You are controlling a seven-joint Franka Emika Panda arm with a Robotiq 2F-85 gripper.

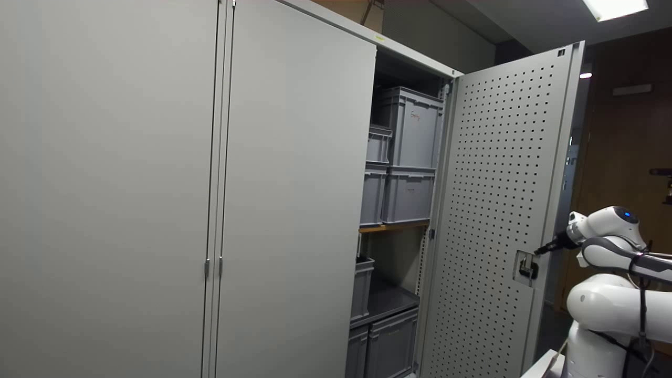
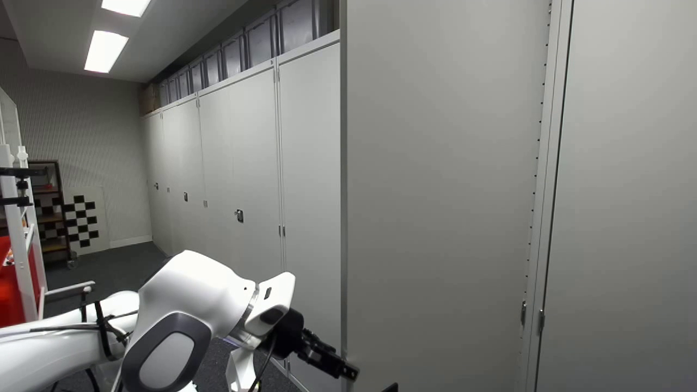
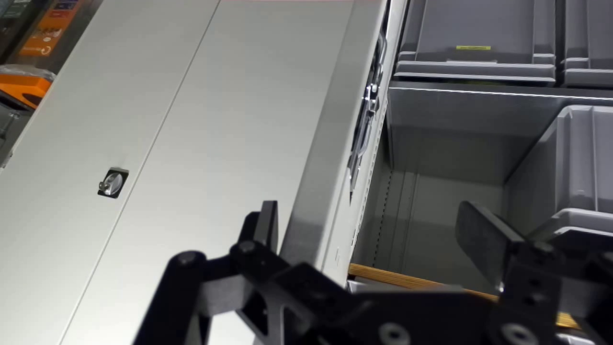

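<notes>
A tall grey cabinet door, perforated on its inner side, is swung wide open. My gripper is at its free edge with the fingers spread. In the wrist view the door's edge runs between the two fingers, closer to the left finger; the right finger stands apart from it, over the cabinet's inside. Whether the left finger touches the door cannot be seen. Exterior view 1 puts the gripper just above the door's lock recess. In exterior view 2 my gripper is low at the door's edge.
Grey bins fill the cabinet's upper shelves, above a wooden-edged shelf. The neighbouring door is closed. More closed cabinets line the wall beyond. A white rack stands behind the arm.
</notes>
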